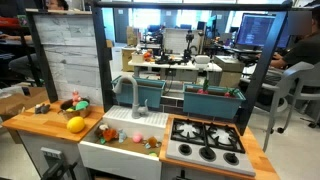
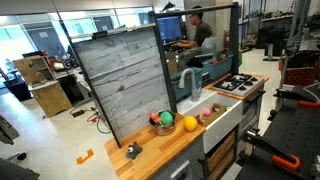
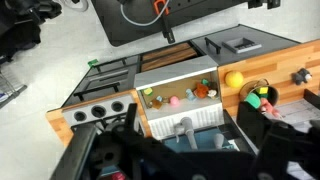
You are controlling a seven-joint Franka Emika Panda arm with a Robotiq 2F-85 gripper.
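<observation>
My gripper stands open in the wrist view, its dark fingers wide apart with nothing seen between them. It looks down on a toy kitchen from above. The white sink (image 1: 95,155) holds several small coloured toys, among them a pink one (image 3: 175,101). A grey faucet (image 1: 135,92) rises behind it. On the wooden counter beside the sink lie a yellow round item (image 1: 76,125) and a pot (image 2: 162,128) filled with colourful toy food. The stove (image 1: 208,143), with black grates and dark knobs, is at the counter's other end.
Two teal baskets (image 1: 212,104) hang behind the counter. A grey plank panel (image 2: 126,88) and a black frame (image 1: 103,55) stand at the back. A small grey item lies at the counter's end. Bare wood (image 2: 176,145) shows between the pot and the counter's front edge.
</observation>
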